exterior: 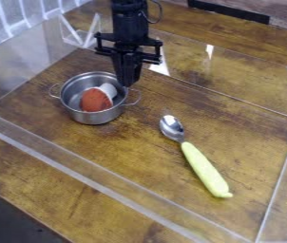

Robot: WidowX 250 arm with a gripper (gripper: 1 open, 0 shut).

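A steel pot (94,113) with two side handles stands at the centre-left, holding a red round item (95,101) and a white item (109,89) behind it. My black gripper (128,61) hangs above and behind the pot, pointing down; I cannot tell whether it is open or shut. A spoon (172,127) with a long pale yellow-green handle lies right of the pot.
The wooden table (108,195) is clear in front and to the right. Clear panel edges run around the workspace, with a white railing at the upper left.
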